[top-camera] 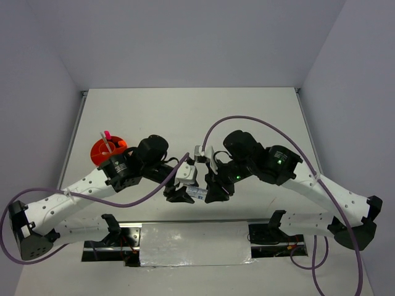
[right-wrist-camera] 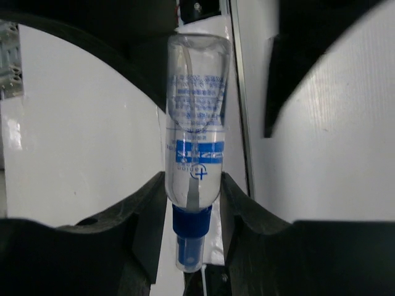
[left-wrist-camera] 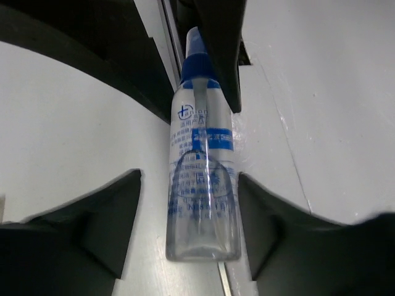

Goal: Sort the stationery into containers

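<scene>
A clear spray bottle (top-camera: 196,192) with a blue collar and white-and-blue label is held between the two arms above the near part of the table. My right gripper is shut on it near the collar, the capped end pointing toward the wrist. In the left wrist view the bottle (left-wrist-camera: 200,185) lies between the fingers of my left gripper, which stand part open around its base end; whether they touch it is unclear, as they are blurred. A red round organizer (top-camera: 99,151) holding pink, orange and pale items stands at the back left, partly behind the left arm.
The white table (top-camera: 185,117) is otherwise clear across the back and middle. Grey walls enclose it on both sides and behind. A metal rail and dark openings run along the front edge.
</scene>
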